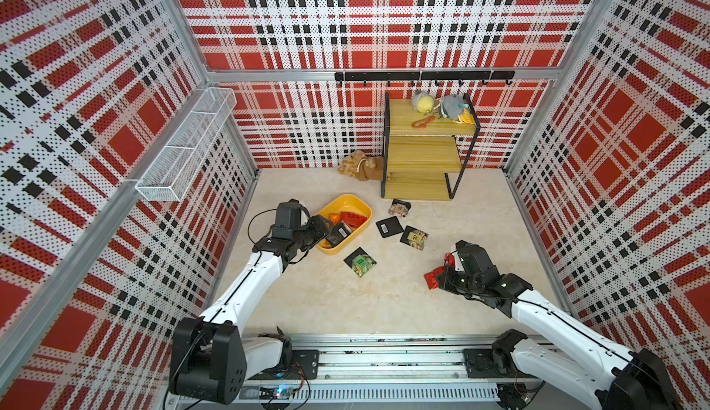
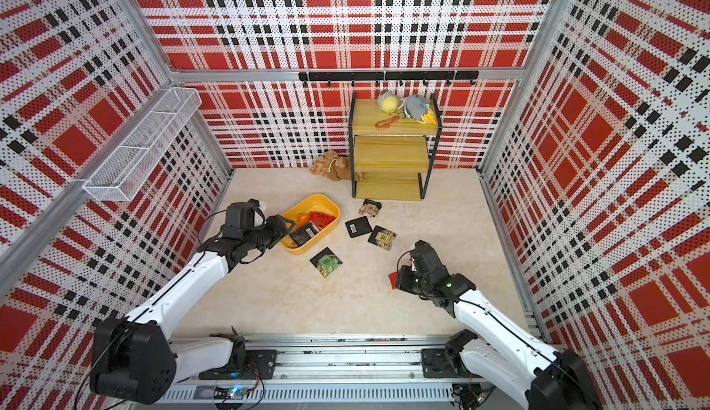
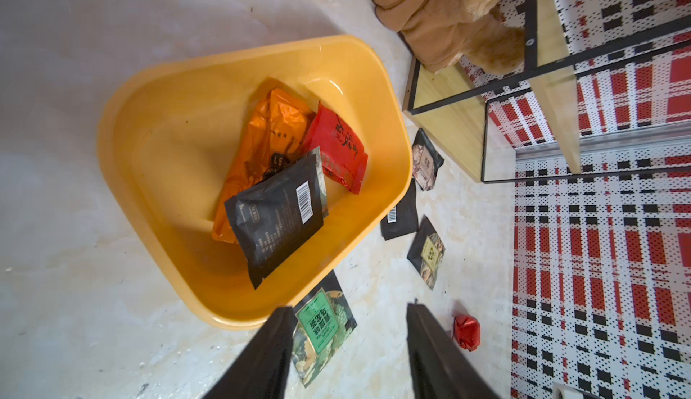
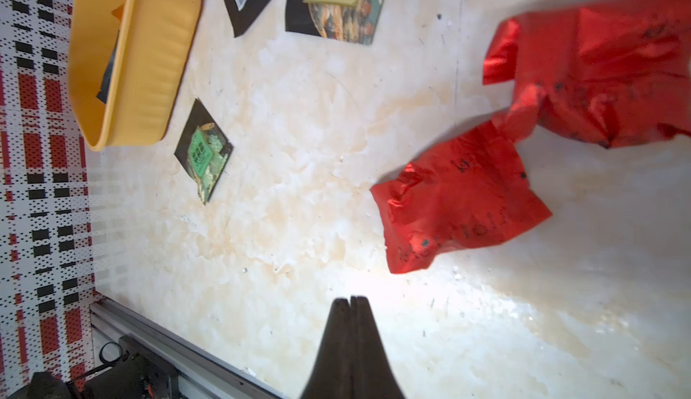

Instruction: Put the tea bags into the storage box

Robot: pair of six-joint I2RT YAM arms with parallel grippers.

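The yellow storage box (image 3: 165,140) holds a dark packet (image 3: 277,219), an orange one (image 3: 280,118) and a red one (image 3: 338,140). My left gripper is open just above the box's near side, empty. Several dark tea bags lie right of and in front of the box, among them a green-labelled one (image 4: 203,150). Two red packets, one (image 4: 460,204) beside another (image 4: 597,68), lie on the right of the table. My right gripper hangs over them, shut, nothing showing between its fingers.
A wooden shelf rack (image 1: 421,184) with soft toys stands at the back, a brown plush toy (image 1: 358,166) beside it. A white wire basket (image 1: 181,151) hangs on the left wall. The front and left of the table are mostly clear.
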